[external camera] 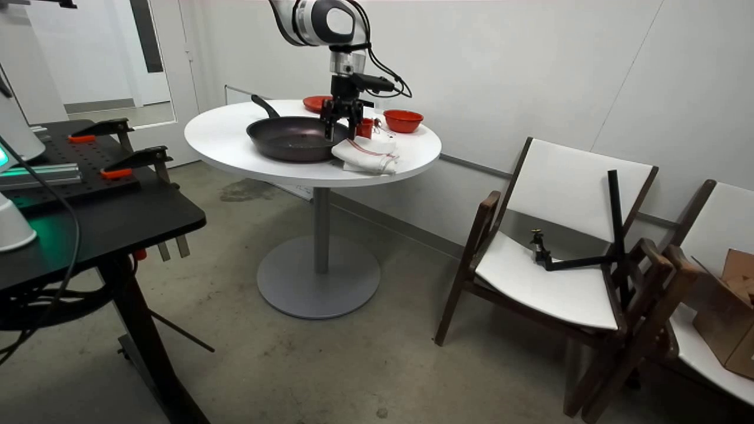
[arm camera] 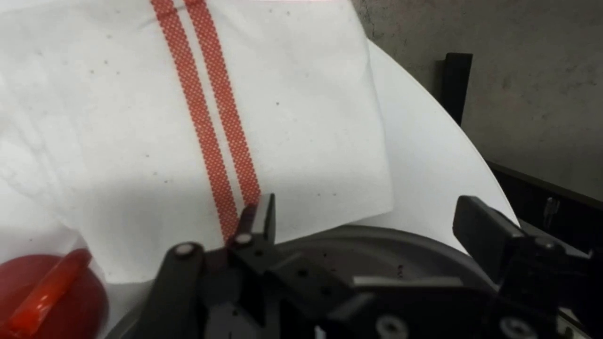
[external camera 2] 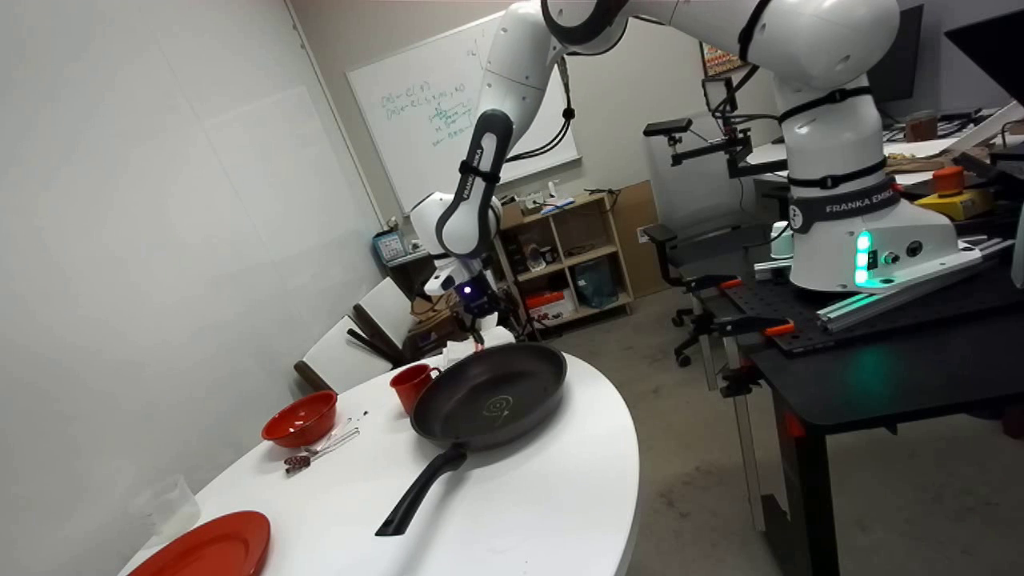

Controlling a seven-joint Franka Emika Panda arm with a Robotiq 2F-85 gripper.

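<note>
A white towel with red stripes (arm camera: 305,113) lies folded on the round white table (external camera: 226,134), beside the dark frying pan (external camera: 297,145). My gripper (external camera: 340,135) is low over the pan's edge next to the towel. In the wrist view the fingers (arm camera: 263,217) stand wide apart with nothing held between them; the left one overlaps the towel's striped edge, though contact cannot be told. The red mug (arm camera: 53,299) sits close by at the lower left there. In exterior view 2 the pan's black handle (external camera 2: 422,490) points toward the camera.
A red bowl (external camera: 403,121), a red plate (external camera 2: 216,547), a whisk-like utensil (external camera 2: 322,451) and a clear cup (external camera 2: 173,509) are also on the table. The table edge curves close past the towel. Bare tabletop surrounds the pan's handle.
</note>
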